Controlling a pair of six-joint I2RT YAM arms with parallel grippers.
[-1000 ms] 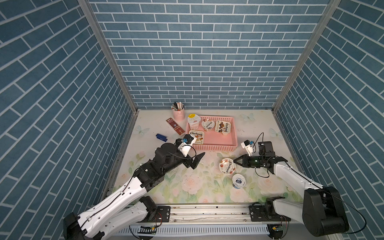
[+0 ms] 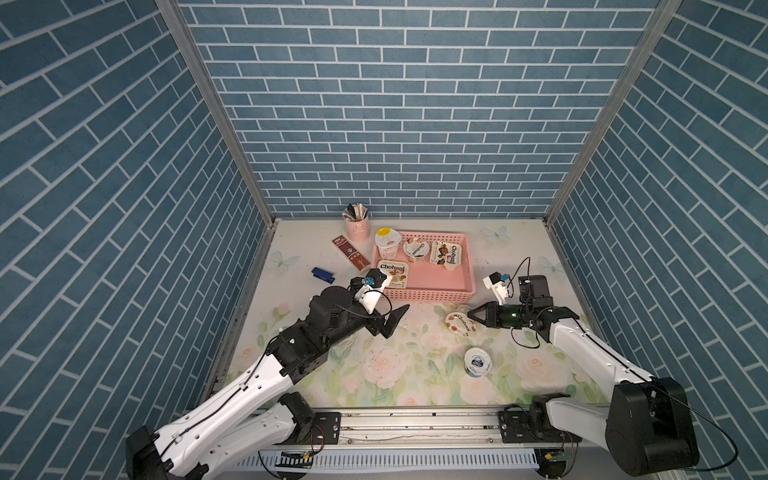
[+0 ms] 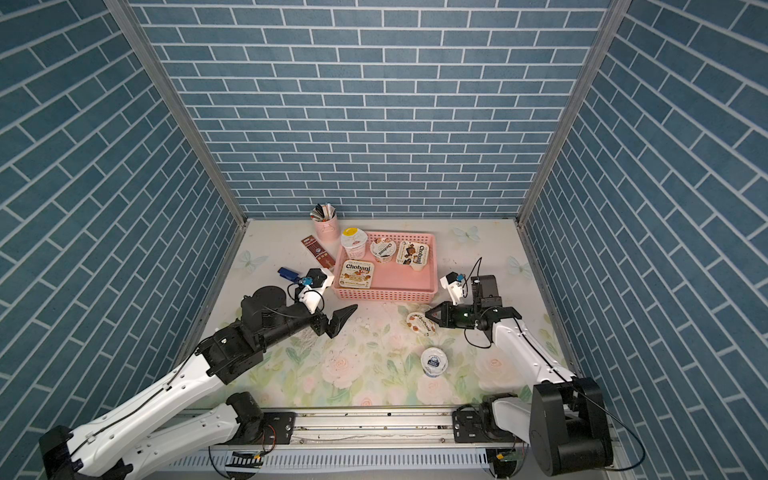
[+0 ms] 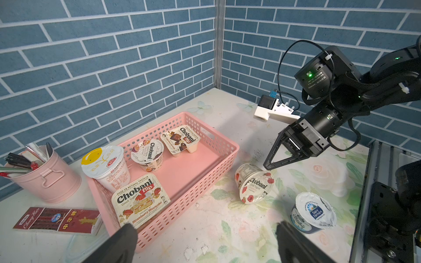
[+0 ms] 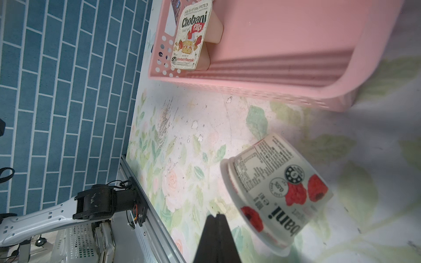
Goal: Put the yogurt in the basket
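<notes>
The raspberry Chobani cup (image 2: 460, 324) lies tipped over on the flowered table, just in front of the basket. In the right wrist view the cup (image 5: 278, 188) rests on its side, lid toward the lower left. My right gripper is shut beside it, with nothing between the fingers. Farther forward a Dairy Farmers tub (image 4: 313, 214) stands upright. The pink basket (image 2: 424, 295) holds several yogurts, among them a strawberry Chobani Flip (image 4: 140, 199) and a yellow-marked tub (image 4: 105, 164). Left of the raspberry cup, my left gripper (image 2: 392, 319) hovers open and empty.
A pink utensil pot (image 4: 57, 179) and a dark red pencil pack (image 4: 59, 220) sit left of the basket. A blue item (image 2: 323, 274) lies farther left. Bare pink floor shows at the basket's front right, and the table's right side is mostly clear.
The raspberry cup has gone from standing to tipped over, shifting slightly toward the basket. My right gripper moved a little toward the back, while the left arm stayed still.
</notes>
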